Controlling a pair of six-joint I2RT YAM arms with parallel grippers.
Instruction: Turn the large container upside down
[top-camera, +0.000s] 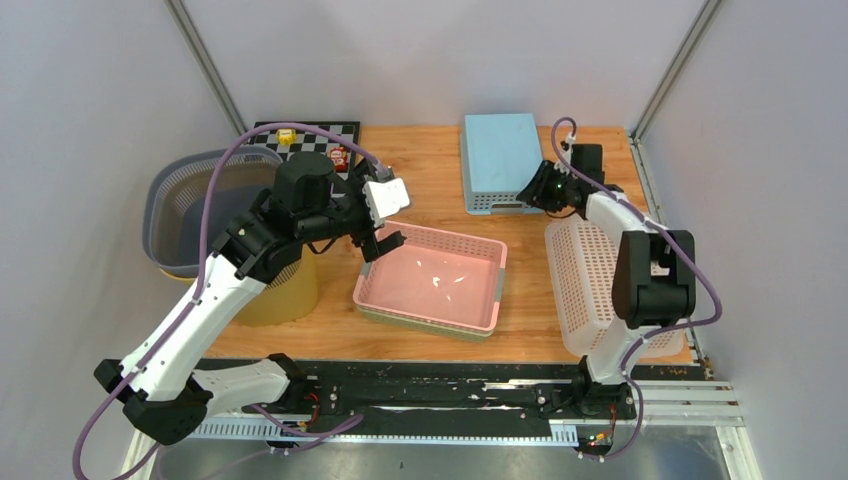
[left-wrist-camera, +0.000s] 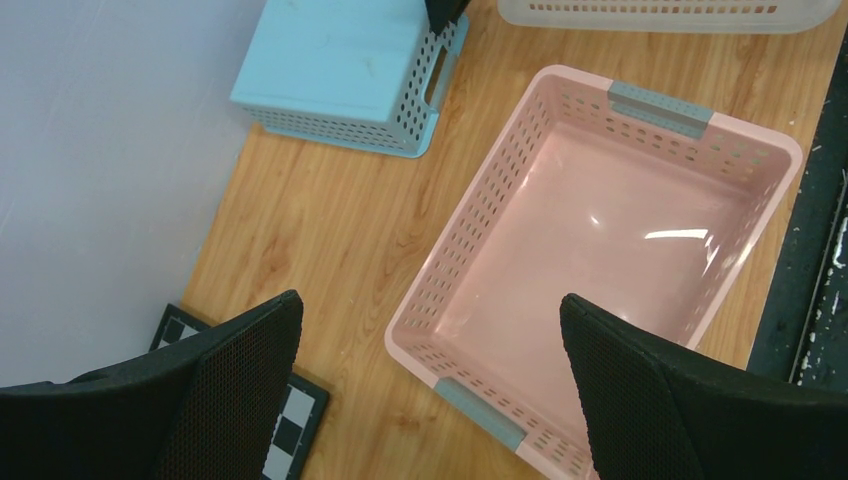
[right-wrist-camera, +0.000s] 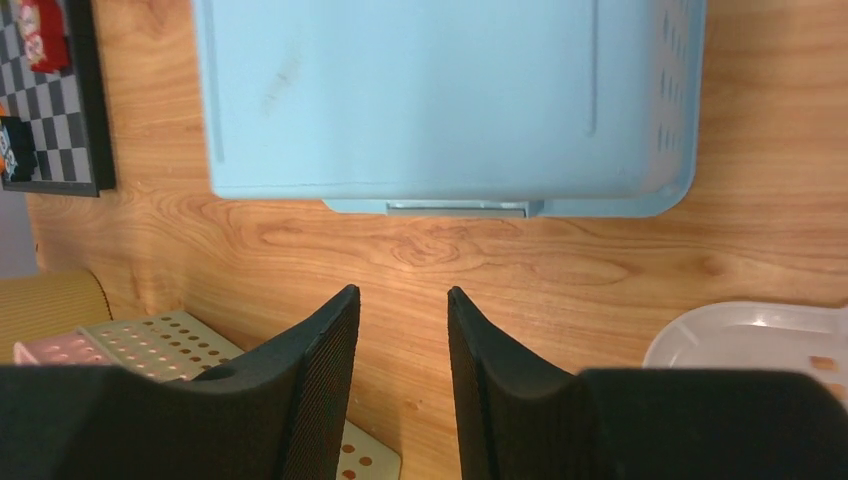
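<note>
Upside down on the wooden table, at the back right of the top view, rests a light blue container (top-camera: 503, 150), its flat bottom facing up. The right gripper stands open just in front of its near right corner; a gap of bare wood shows between its fingertips and the container in the right wrist view. Over the upper left part of the pink container (top-camera: 432, 235) hovers my left gripper, fingers wide apart, nothing held. The pink container sits upright and empty at mid table.
A white perforated basket (top-camera: 580, 290) lies along the right edge. At the left are a grey basket (top-camera: 165, 215) and a yellow bin (top-camera: 290, 300). A checkered board (top-camera: 310, 145) with small red and yellow items lies at the back left. Bare wood separates the board from the blue container.
</note>
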